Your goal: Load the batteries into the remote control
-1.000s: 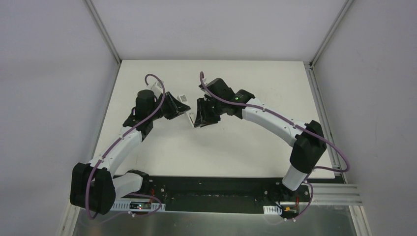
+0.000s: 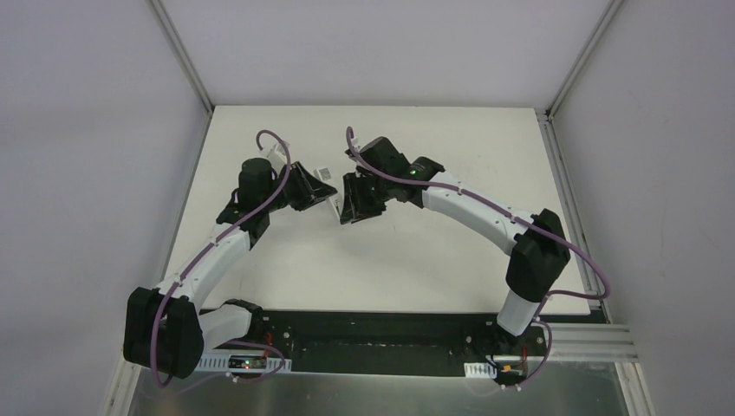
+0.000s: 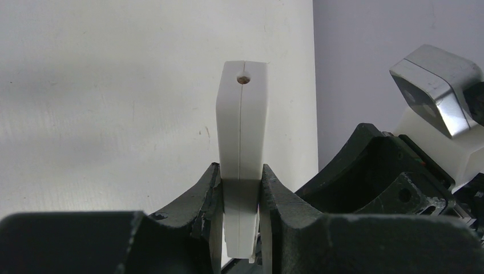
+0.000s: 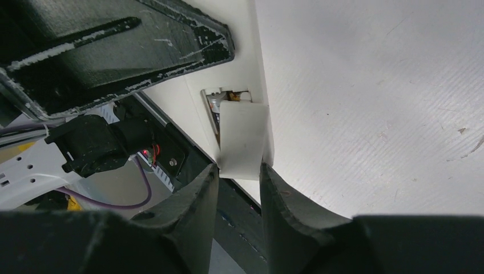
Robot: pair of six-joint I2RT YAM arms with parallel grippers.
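The white remote control (image 2: 324,174) is clamped in my left gripper (image 2: 333,193), whose fingers press on both its long sides in the left wrist view; its end with a small hole (image 3: 243,77) points up there. In the right wrist view, the back of the remote (image 4: 254,68) shows an open battery compartment with a silvery battery (image 4: 216,101) partly visible inside. My right gripper is shut on a white battery cover (image 4: 243,137), which lies over much of the compartment and leaves its upper end and left side uncovered. The cover is not yet seated.
Both arms meet closely over the left half of the white table. A finger of the left gripper stands close above the compartment in the right wrist view. The table's right and front areas are bare.
My right gripper has shifted slightly left, closer to the remote. The left arm and the remote have hardly moved.
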